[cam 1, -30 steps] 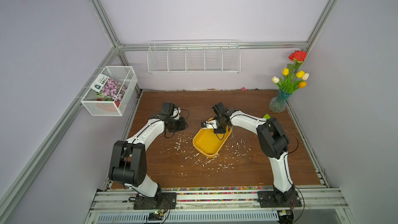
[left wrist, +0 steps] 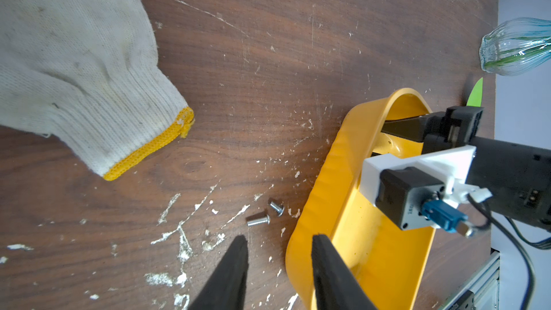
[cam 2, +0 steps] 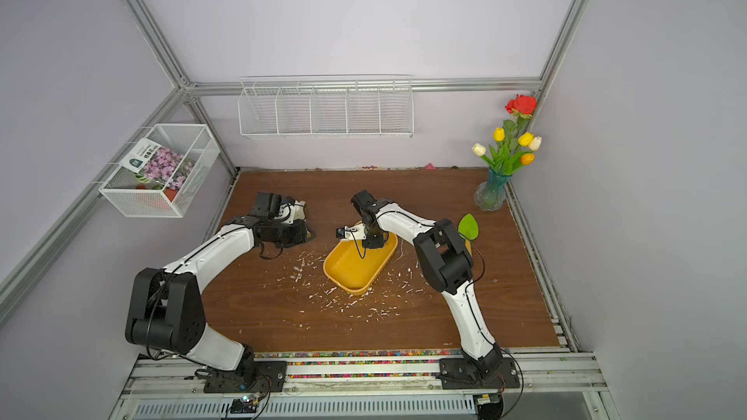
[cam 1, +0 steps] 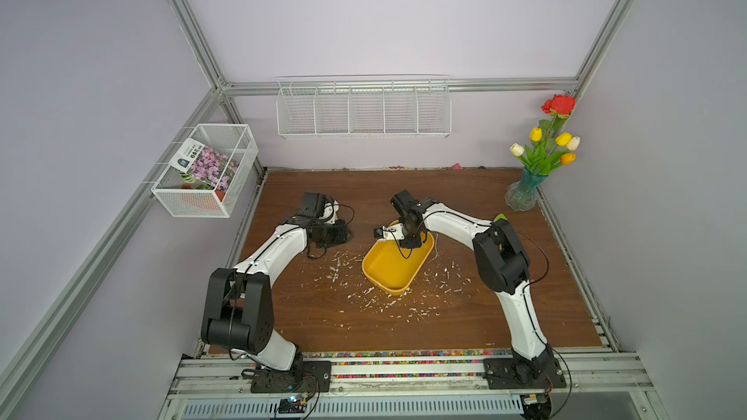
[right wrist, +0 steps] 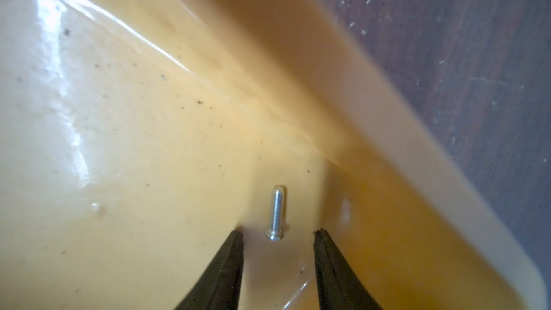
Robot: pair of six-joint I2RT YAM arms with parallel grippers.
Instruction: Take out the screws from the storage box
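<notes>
A small silver screw (right wrist: 276,213) lies on the floor of the yellow storage box (cam 1: 389,268), close to its wall. My right gripper reaches down into the box, open, with its two fingertips on either side of the screw's head end and a gap to each side. On the wooden table just left of the box, two more screws, one lying flat (left wrist: 258,220) and one beside it (left wrist: 276,207), show in the left wrist view. Above the table near them hangs my left gripper, open and empty, its right finger overlapping the box's edge in that view.
A white knitted glove with a yellow cuff (left wrist: 114,80) lies on the table under the left arm. Pale scratches and flecks mark the wood around the box. The glass vase (cam 1: 522,193) of flowers stands at the back right.
The right arm shifted left over the box. The left forearm has moved a little to the left, while its gripper stays almost in place. The box has not moved.
</notes>
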